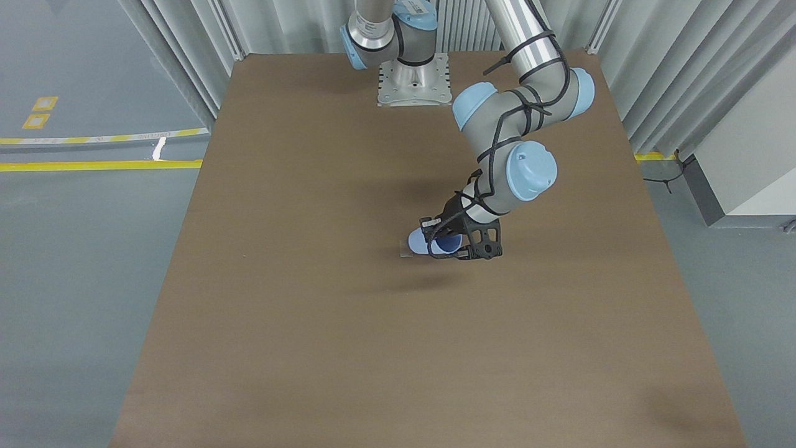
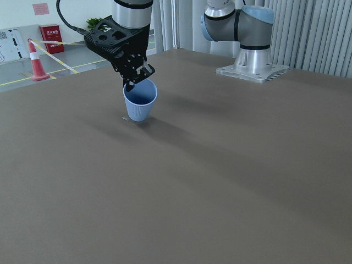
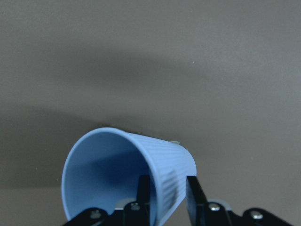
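A light blue ribbed plastic cup [image 2: 137, 104] is tilted on the brown table [image 1: 336, 313], its mouth leaning to the right in the front view. In the front view it [image 1: 418, 244] is partly hidden by my gripper. My gripper [image 2: 132, 80] is at the cup's rim from above. In the wrist view, the cup [image 3: 108, 165] has one dark finger inside it and the other outside its wall, with the gripper straddling that wall. Whether the fingers press on the wall is hard to tell.
My own arm on a metal base plate [image 1: 414, 97] stands at the table's back. The rest of the tabletop is mostly clear. A small translucent flat piece lies beside the cup's foot [image 2: 125, 119].
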